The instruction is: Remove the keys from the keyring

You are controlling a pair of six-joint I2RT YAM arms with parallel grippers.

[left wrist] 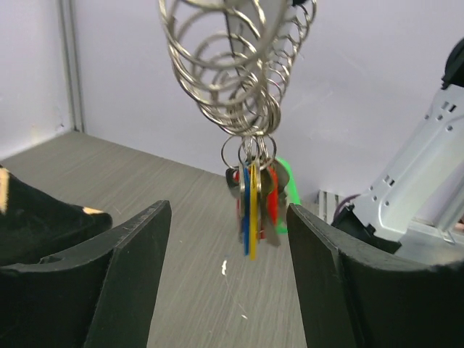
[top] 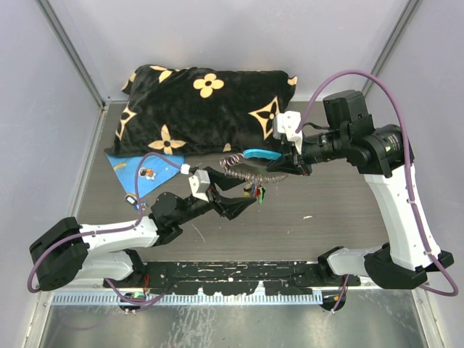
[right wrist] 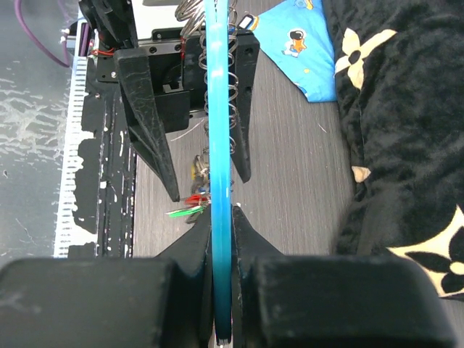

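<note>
My right gripper [top: 286, 161] is shut on the blue strap [right wrist: 219, 109] of the keyring, held up over the table. A silver spiral coil [left wrist: 217, 58] hangs from it, with rings and several coloured keys [left wrist: 254, 203] at its lower end: blue, yellow, red, green and silver. My left gripper stands open, its fingers either side of the hanging keys in the left wrist view, with the keys just beyond or between the tips.
A black patterned cushion [top: 203, 101] fills the back of the table. A blue cloth [top: 130, 174] with small pictures lies at the left. The wooden surface [top: 326, 217] is clear at the right.
</note>
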